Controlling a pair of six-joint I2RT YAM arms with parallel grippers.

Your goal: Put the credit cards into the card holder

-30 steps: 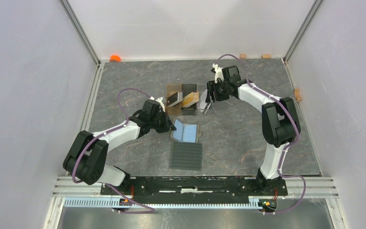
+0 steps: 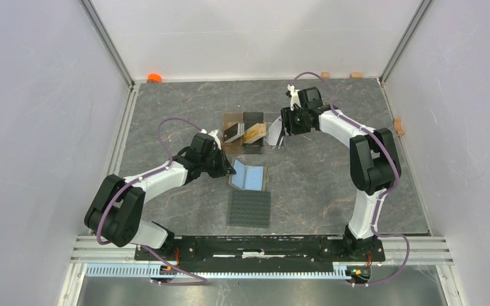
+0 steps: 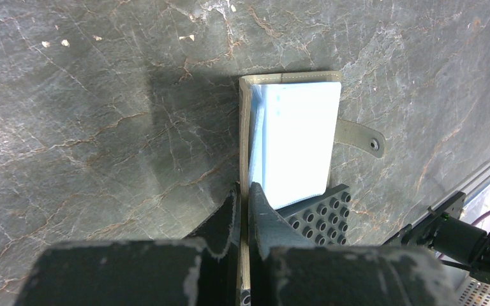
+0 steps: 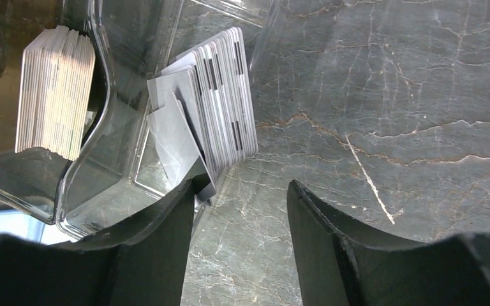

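The card holder [image 2: 252, 178], with a tan cover and pale blue pages, stands partly open on the table. In the left wrist view my left gripper is shut on the holder's cover edge [image 3: 245, 140]. White cards [image 4: 220, 95] lean in a stack inside the clear bin. One or two of them, on the near left side, stick out from the rest. My right gripper is part open over the bin's side, a wide gap between its fingers. Its left fingertip [image 4: 188, 194] is close against the protruding card; touching or not I cannot tell.
Beside the clear bin are a dark bin with yellowish cards [image 2: 255, 132] and a brown bin with dark cards [image 2: 233, 132]. A dark studded plate [image 2: 249, 209] lies in front of the holder. Right of the bins the table is bare.
The right gripper, over the clear bin, is now slightly farther right than before. The left arm and the card holder have stayed still.
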